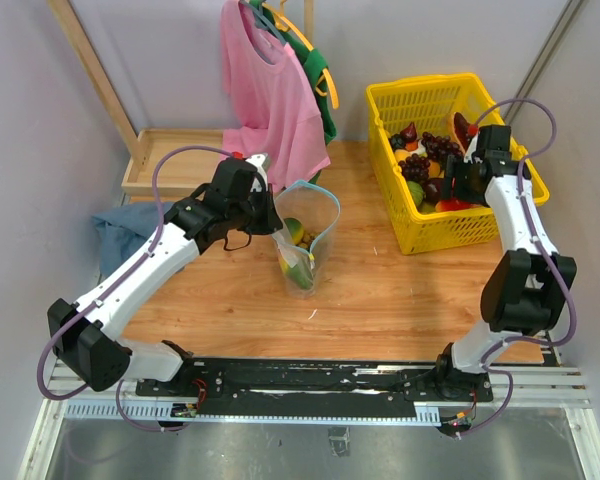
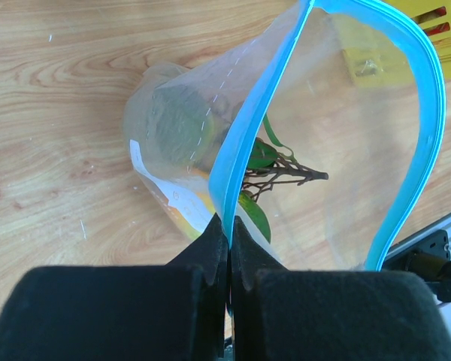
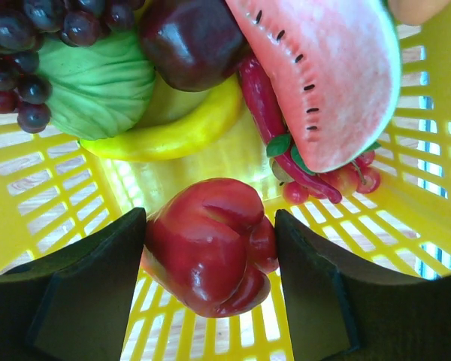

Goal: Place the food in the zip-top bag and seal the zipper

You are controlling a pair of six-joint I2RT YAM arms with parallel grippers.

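In the top view a clear zip top bag (image 1: 318,262) with a blue zipper rim stands on the table, its mouth wide. Green and yellow food (image 1: 298,268) lies inside it, with a brown stem beside a green piece (image 2: 263,154). My left gripper is shut on one edge of the bag (image 2: 173,128) at the rim. Over in the yellow basket (image 1: 405,235), my right gripper has its fingers on either side of a red pepper (image 3: 210,244). Whether they press on it is unclear.
Around the pepper the basket holds dark grapes (image 3: 15,45), a green cabbage (image 3: 98,83), a banana (image 3: 173,131), a watermelon slice (image 3: 331,75) and a red chili (image 3: 263,98). Bare wood lies between bag and basket. Hanging clothes (image 1: 275,100) are behind the bag.
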